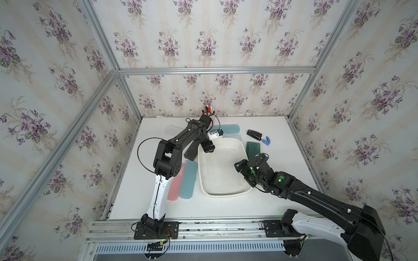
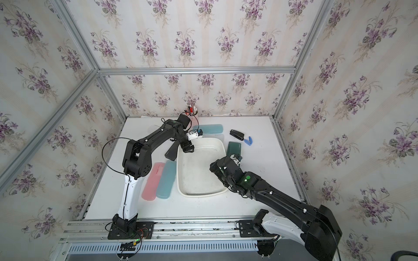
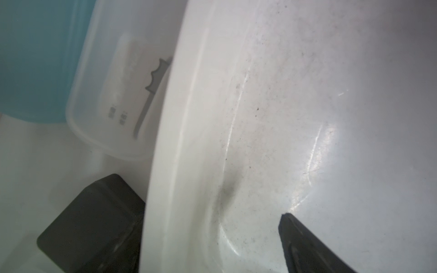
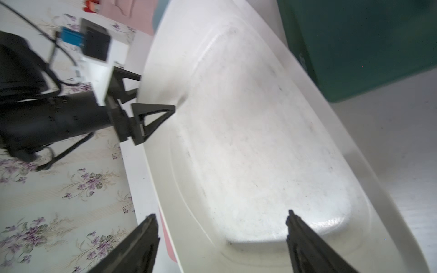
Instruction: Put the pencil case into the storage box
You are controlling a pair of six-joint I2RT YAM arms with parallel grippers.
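Observation:
An empty white storage box (image 1: 224,171) lies in the middle of the table. My left gripper (image 1: 208,147) is at its far left corner; in the left wrist view its fingers (image 3: 305,245) stand apart on either side of the box's rim (image 3: 170,182). Near the box's right rim, my right gripper (image 2: 216,169) also has its fingers (image 4: 145,241) apart, with no object held between them. Long cases in pink (image 1: 176,184) and blue (image 1: 188,180) rest left of the box; a frosted one (image 3: 118,91) is behind it. Which is the pencil case, I cannot tell.
A dark block (image 1: 190,151) stands close outside the box's left wall. Dark green box (image 1: 253,149), black stapler-like object (image 1: 254,134) and blue item (image 1: 266,141) are at the right. Another blue case (image 1: 226,128) lies at the back. Bare table shows at the far right.

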